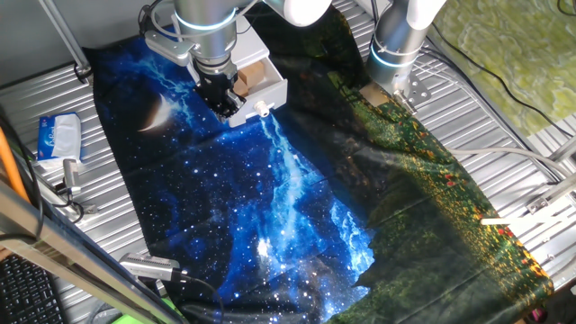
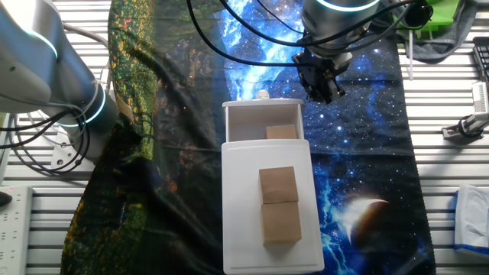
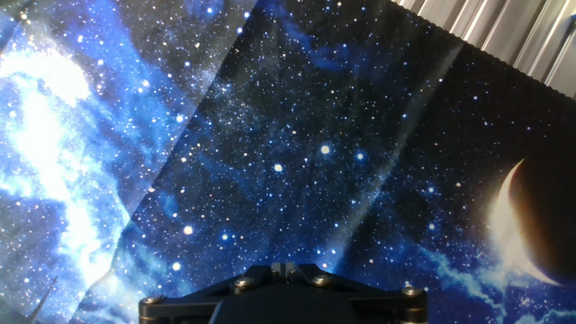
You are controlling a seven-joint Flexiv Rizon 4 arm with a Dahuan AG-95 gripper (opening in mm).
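Observation:
My gripper [image 2: 327,93] is black and hangs over the starry cloth, beside the front of a white drawer unit [image 2: 241,206]. In the wrist view the gripper looks shut, its tips together with nothing showing between them. The unit's drawer [image 2: 244,121] is pulled out, and a brown block [image 2: 281,132] lies inside it, partly hidden by the unit's top. On that top sit two more brown blocks, one [image 2: 278,185] touching the other [image 2: 281,223]. A small white knob [image 1: 262,108] sticks out from the drawer front.
The starry and flowered cloth [image 1: 270,207] is bare across its middle. A blue and white packet [image 1: 59,138] lies off its edge on the ribbed table. The base of my arm [image 1: 396,49] stands at the other side, and black cables [image 2: 252,59] hang across exterior view 2.

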